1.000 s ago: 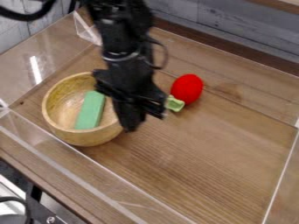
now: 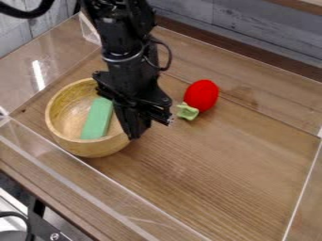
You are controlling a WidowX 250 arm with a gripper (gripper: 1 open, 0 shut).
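Note:
My black gripper [image 2: 145, 120] hangs low at the right rim of a tan bowl [image 2: 63, 132], its fingers apparently close together with nothing visible between them. A green block [image 2: 98, 119] lies inside the bowl, partly behind the arm. To the right, a red oval object [image 2: 201, 94] sits on the wooden table, with a small pale-green piece [image 2: 187, 111] just below it, beside the gripper.
The table [image 2: 239, 179] is otherwise bare across the right and front. A wooden wall runs along the back. At the lower left is the table's edge with dark cables beyond.
The gripper has shifted slightly over the last second. The bowl, block and red object look unmoved.

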